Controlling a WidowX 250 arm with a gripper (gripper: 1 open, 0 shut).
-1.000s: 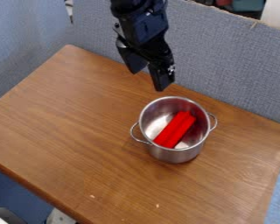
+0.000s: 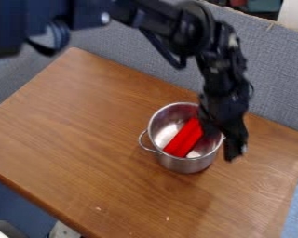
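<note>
A steel pot (image 2: pixel 174 162) with side handles stands right of centre on the wooden table (image 2: pixel 77 139). A red oblong object (image 2: pixel 184 137) lies inside it. My dark gripper (image 2: pixel 223 139) is over the pot's right part, blurred and hiding that rim; its fingertips are hard to make out, and nothing shows held.
A grey padded wall (image 2: pixel 264 74) runs behind the table. A blue strip (image 2: pixel 292 209) lies at the right edge. The left half of the table is clear.
My arm has swung down and to the right from above the back of the table to over the pot. The pot and red object look unmoved.
</note>
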